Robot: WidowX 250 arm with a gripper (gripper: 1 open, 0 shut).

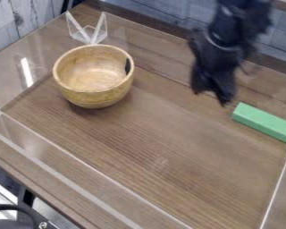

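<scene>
My gripper [206, 70] is a dark, motion-blurred shape at the upper right, above the wooden table [146, 156], with its fingers too indistinct to read. A round wooden bowl [94, 89] sits at the left. A green block [263, 122] lies near the right edge, below and to the right of my gripper.
A clear plastic angular object [88, 31], hard to identify, stands behind the bowl. The front and middle of the table are clear. Dark cables lie at the lower left corner.
</scene>
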